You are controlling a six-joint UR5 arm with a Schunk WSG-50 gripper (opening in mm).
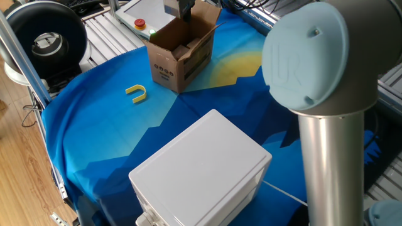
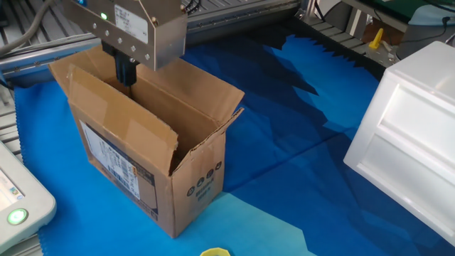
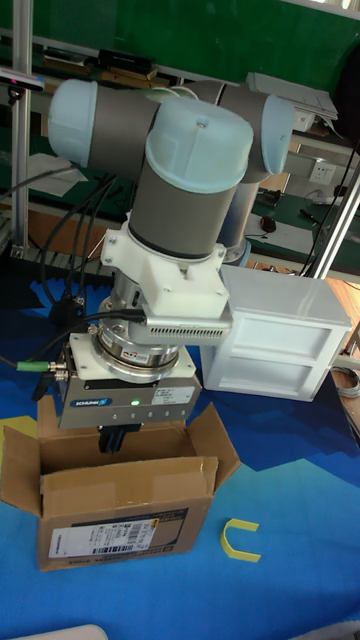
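An open cardboard box (image 2: 128, 142) stands on the blue cloth with its flaps up. Above its opening is my gripper (image 2: 129, 82), pointing down, with its dark fingers (image 3: 119, 438) close together at the level of the flaps. Whether the fingers are fully shut, or hold anything thin, is not clear. Inside the box, brownish surfaces show in exterior view 1; most of the interior is hidden. A yellow U-shaped strip (image 1: 136, 93) lies on the cloth beside the box, away from the gripper.
A white drawer unit (image 1: 201, 169) occupies the front of the cloth in exterior view 1. Behind the box lies a control pendant with a red stop button (image 1: 139, 24). Open cloth (image 1: 94, 125) extends left of the drawer unit.
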